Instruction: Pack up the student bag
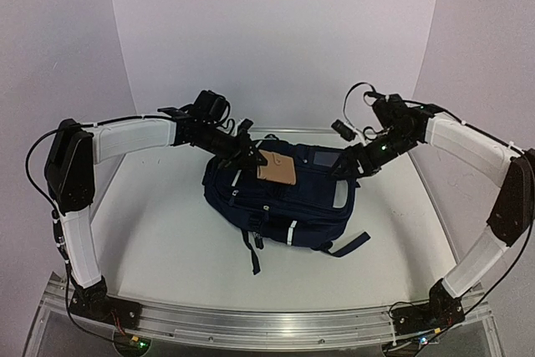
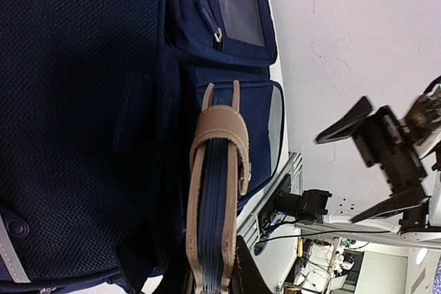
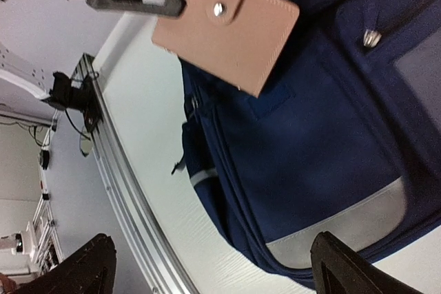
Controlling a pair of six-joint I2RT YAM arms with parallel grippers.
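A tan notebook (image 1: 277,167) with a strap and snap is held above the left part of the dark blue backpack (image 1: 292,212). My left gripper (image 1: 259,159) is shut on one end of it; in the left wrist view the notebook (image 2: 219,135) stands edge-on, its pages showing between the covers. My right gripper is open and empty, its fingers (image 3: 355,270) wide apart over the backpack's right end. The backpack lies on its side, with a mesh-lined compartment (image 2: 69,101) spread open on the left.
A small flap pocket with a clear window (image 2: 240,8) is at the backpack's back right. Straps (image 1: 349,245) trail across the white table (image 1: 167,240) in front. Bare table lies to either side.
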